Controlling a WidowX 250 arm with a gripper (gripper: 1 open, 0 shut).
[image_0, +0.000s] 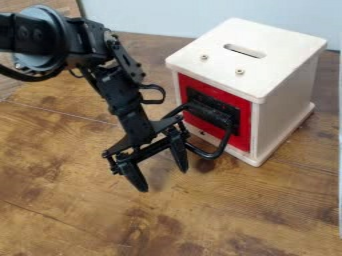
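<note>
A black arm reaches in from the upper left, its gripper (159, 165) hanging low over the wooden surface with two pointed fingers spread apart and only floor visible between them. To its right stands a pale wooden box (281, 90) with a slot and two small fixings on top. The box's front has a red panel (238, 137) carrying a black fitting (211, 110). A black curved bar or cable runs from low on that fitting toward the gripper; whether they touch I cannot tell.
The brown wooden surface (94, 220) is clear in front and at lower right. A white wall (160, 15) runs along the back.
</note>
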